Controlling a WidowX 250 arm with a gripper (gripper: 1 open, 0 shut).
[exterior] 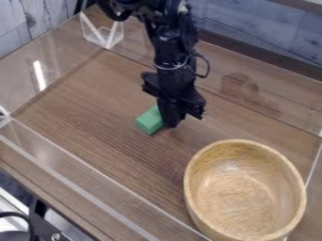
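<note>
My black gripper (170, 108) is low over the middle of the wooden table (88, 132). A green block (150, 120) sits at its fingertips, partly hidden behind them. Whether the fingers are shut on the block or only around it is unclear.
A large tan bowl (244, 188) stands at the front right. Clear plastic pieces lie at the back left and left edge. A wall bounds the back. The left and middle of the table are mostly clear.
</note>
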